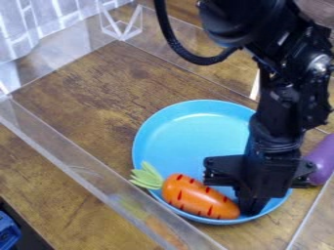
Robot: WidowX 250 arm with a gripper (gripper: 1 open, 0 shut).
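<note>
A blue plate (pixel 183 137) sits on the wooden surface, holding an orange toy carrot (pixel 198 197) with red marks and pale green leaves at its lower left part. My black gripper (pixel 248 195) reaches down onto the right part of the plate, its tips low beside the carrot's right end. It appears shut; whether anything is between the fingertips is hidden. A purple toy eggplant (pixel 318 156) lies right of the plate, partly behind the gripper.
Clear plastic walls run along the left, back and right. The wood (pixel 92 98) at the upper left is bare. A blue object (pixel 6 232) sits outside the wall at lower left.
</note>
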